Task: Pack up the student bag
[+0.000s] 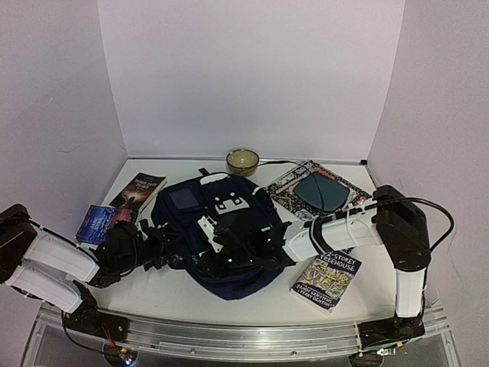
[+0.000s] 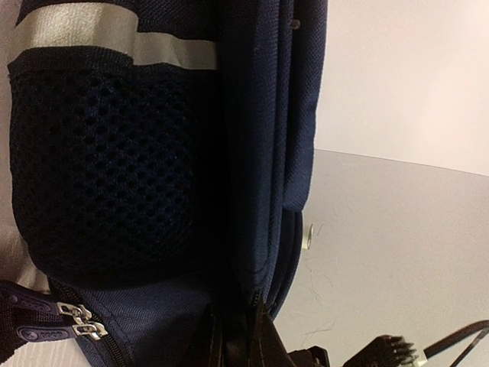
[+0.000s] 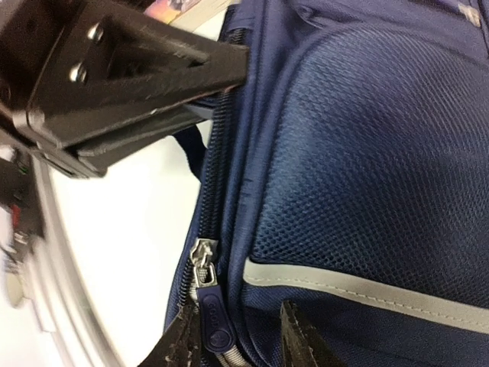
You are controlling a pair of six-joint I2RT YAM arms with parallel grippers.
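Note:
The navy bag (image 1: 186,200) lies in the middle of the table. At its left side, my left gripper (image 1: 177,246) is shut on the bag's zippered edge; the right wrist view shows its dark fingers (image 3: 179,73) on both sides of that edge. My right gripper reaches over the lower front of the bag with its fingers apart. Between them hangs a zipper pull (image 3: 218,325), not visibly gripped. Two more zipper pulls (image 2: 65,321) appear in the left wrist view, below the mesh side pocket (image 2: 107,168).
Two books, a blue one (image 1: 95,225) and a dark one (image 1: 139,191), lie to the left. Another book (image 1: 327,281) rests at front right. Behind it are a patterned item (image 1: 286,183) with a teal pad (image 1: 321,191). A bowl (image 1: 243,161) stands behind the bag.

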